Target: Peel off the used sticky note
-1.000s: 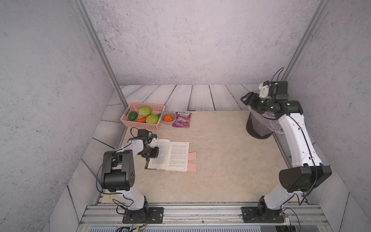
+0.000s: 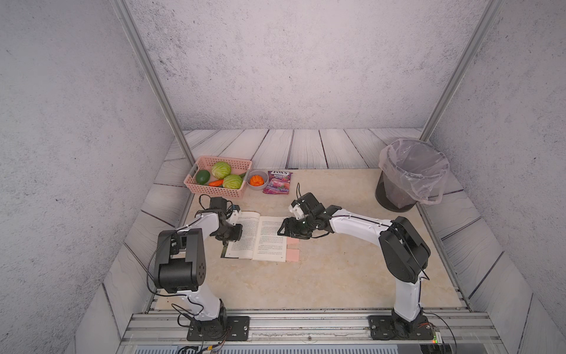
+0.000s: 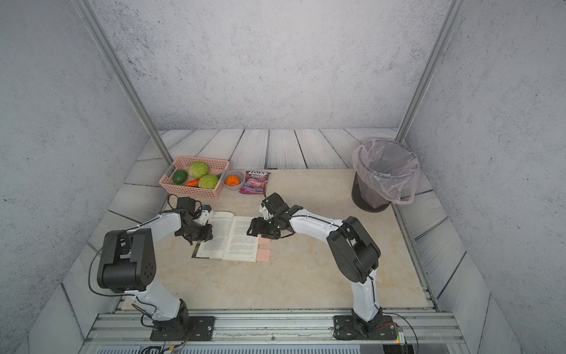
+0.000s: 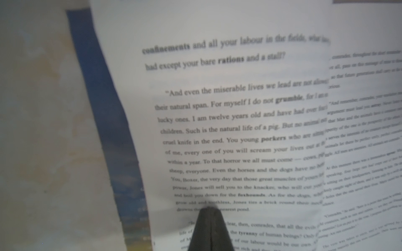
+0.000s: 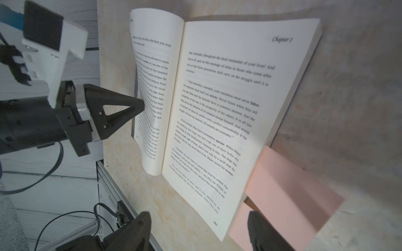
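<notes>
An open book [image 5: 222,108] lies on the table, two pink sticky notes [image 5: 293,196] sticking out from its right edge, also visible in the top left view [image 2: 292,254]. My left gripper is shut, nothing visible between its fingers, its tip on the left page [image 2: 247,234]. My right gripper is open above the right page's edge beside the notes, its fingers apart with nothing held; in the top left view it [image 2: 284,231] partly hides the upper note.
A pink basket of vegetables [image 2: 194,186], a bowl [image 2: 257,181] and a snack bag [image 2: 277,183] stand at the back. A lined bin [image 2: 412,171] is at the back right. The table's front right is clear.
My right arm has swung from over the bin leftward and down to the book's right edge. The left arm and book appear unmoved.
</notes>
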